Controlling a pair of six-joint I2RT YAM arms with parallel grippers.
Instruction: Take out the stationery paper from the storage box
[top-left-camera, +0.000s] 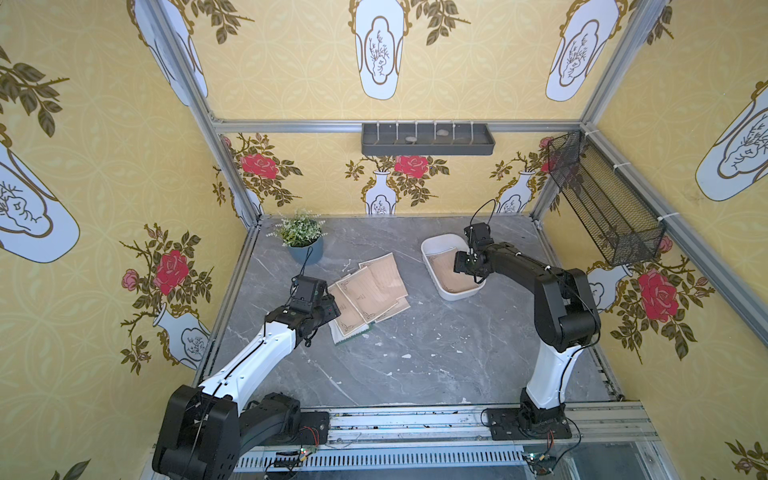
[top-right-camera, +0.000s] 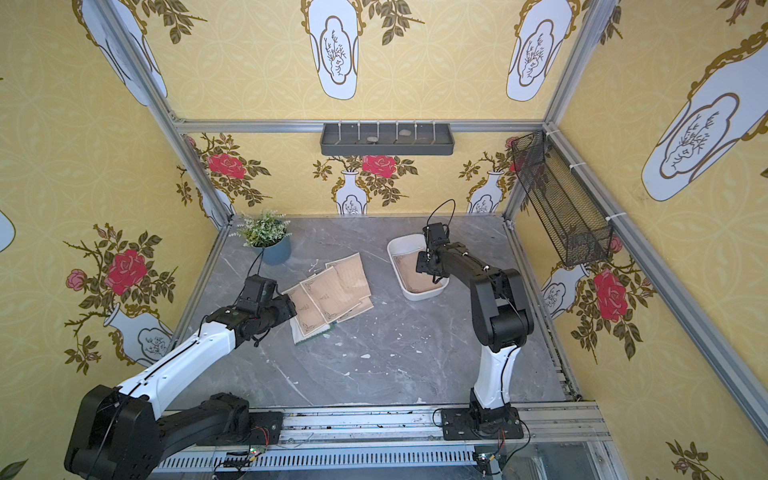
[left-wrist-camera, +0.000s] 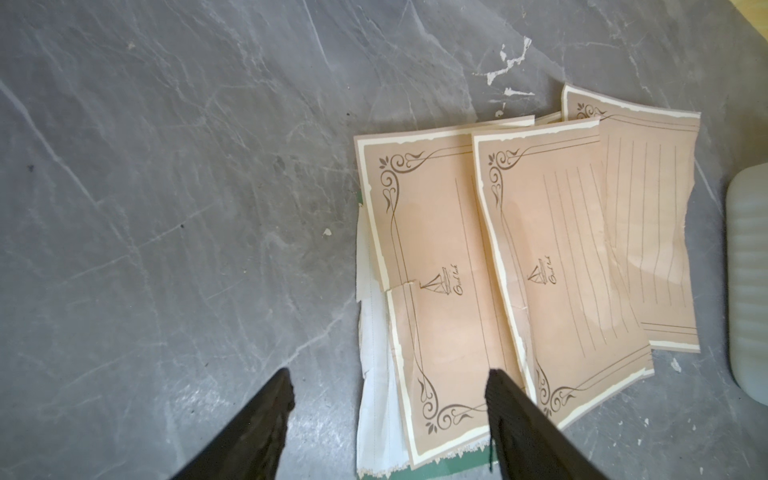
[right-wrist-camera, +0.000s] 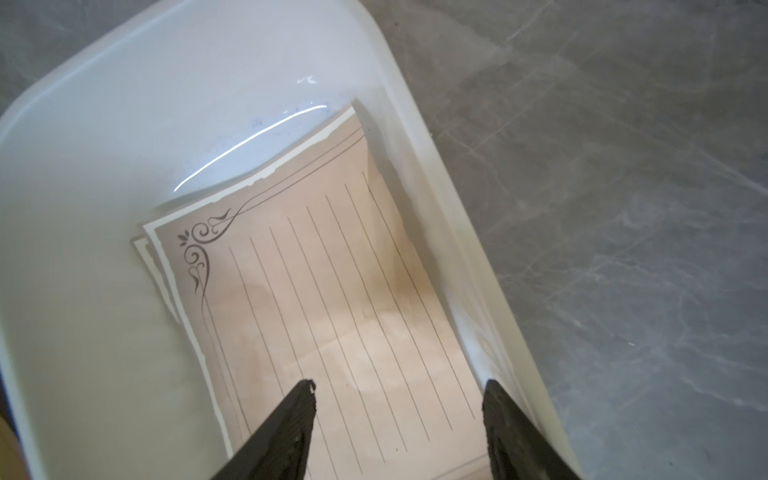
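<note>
The white storage box (right-wrist-camera: 72, 136) holds beige lined stationery paper (right-wrist-camera: 320, 304) with scroll corners, slightly curled at its edges. My right gripper is over the box's interior, fingers apart above the paper with nothing between them. Several more sheets (left-wrist-camera: 432, 336) lie overlapping on the grey table left of the box, with a white and green torn-edged layer beneath. My left gripper hangs open over the near left edge of that pile, holding nothing.
A potted plant (top-left-camera: 306, 248) stands at the back left of the table. A wire basket (top-left-camera: 608, 200) and a grey rack (top-left-camera: 428, 148) are mounted on the walls. The front middle of the table (top-left-camera: 432, 360) is clear apart from small scraps.
</note>
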